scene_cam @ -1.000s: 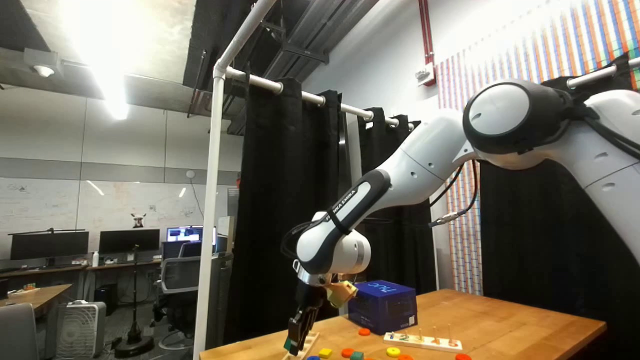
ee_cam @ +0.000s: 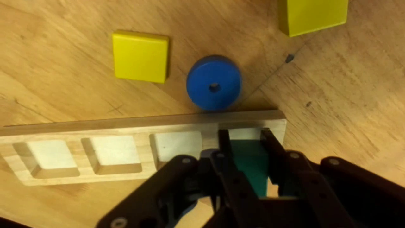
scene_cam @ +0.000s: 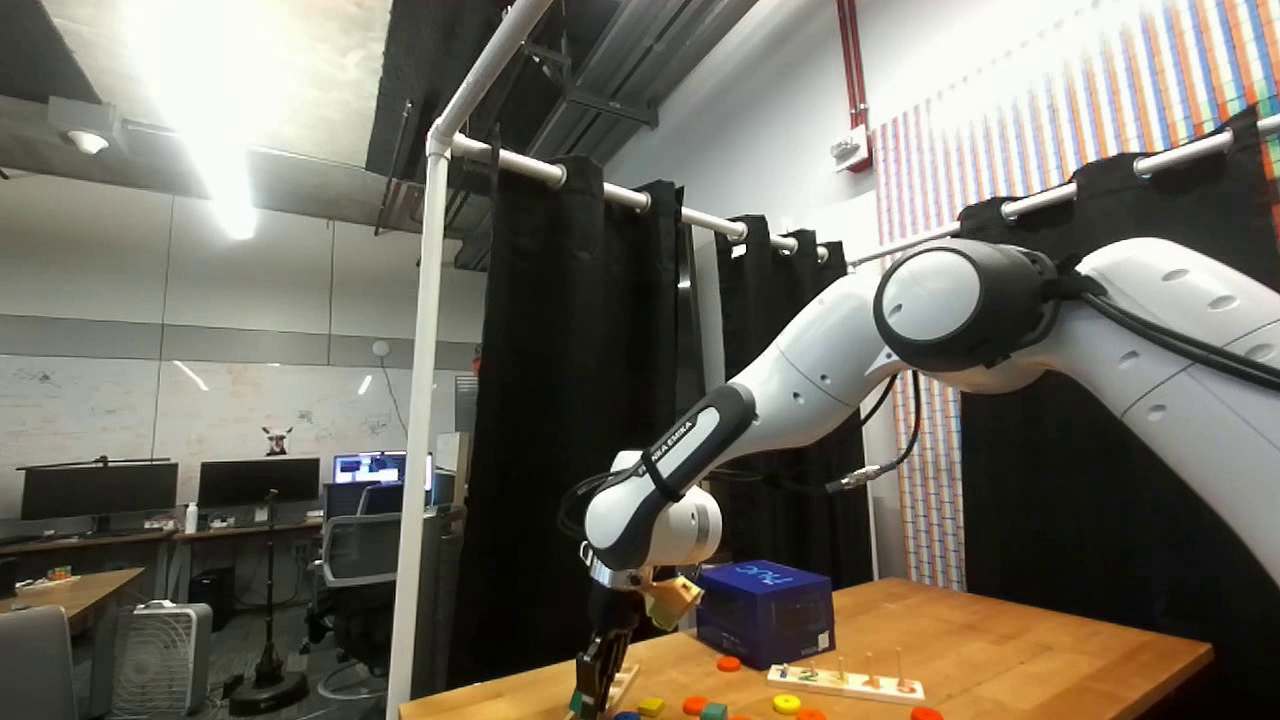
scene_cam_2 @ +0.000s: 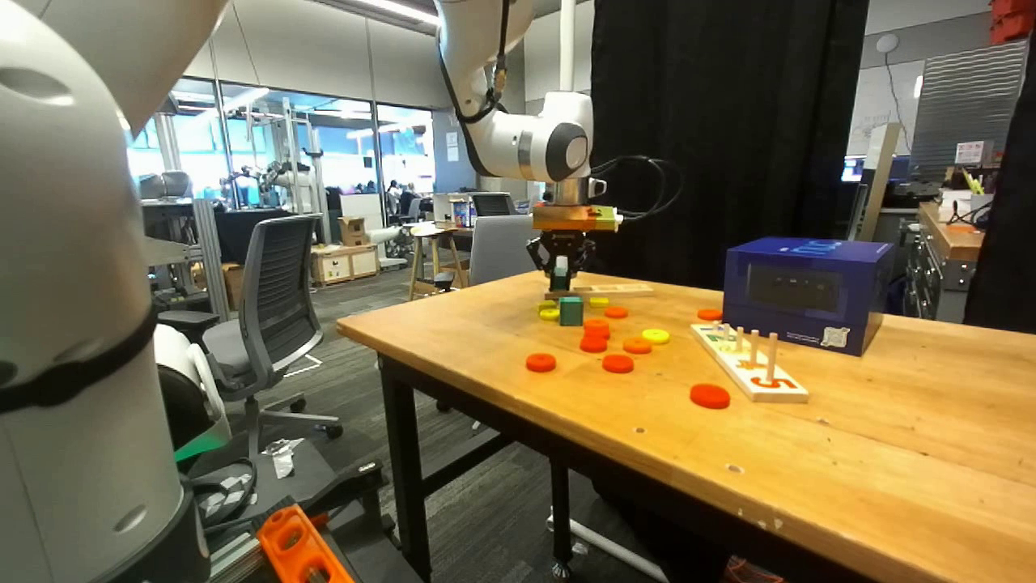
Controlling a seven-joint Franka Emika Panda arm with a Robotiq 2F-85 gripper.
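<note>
A green block (ee_cam: 251,163) is pinched between the fingers of my gripper, which is shut on it. In the wrist view the block is over the end compartment of a wooden tray (ee_cam: 212,138) with square recesses; whether it touches the recess floor cannot be told. The other visible recesses look empty. From the second exterior view, the gripper (scene_cam_2: 561,267) points down at the far end of the table, the block (scene_cam_2: 560,281) between its fingers just above or at the tray (scene_cam_2: 612,290).
By the tray lie a blue disc (ee_cam: 214,83) and yellow blocks (ee_cam: 140,57). Another green block (scene_cam_2: 571,311) and several orange discs (scene_cam_2: 619,363) are scattered nearby. A numbered peg board (scene_cam_2: 748,364) sits before a blue box (scene_cam_2: 811,291). The table's right side is largely clear.
The arm has lowered and shifted slightly left in the first exterior view, bringing the gripper and green block down towards the tray. The loose pieces appear unmoved.
</note>
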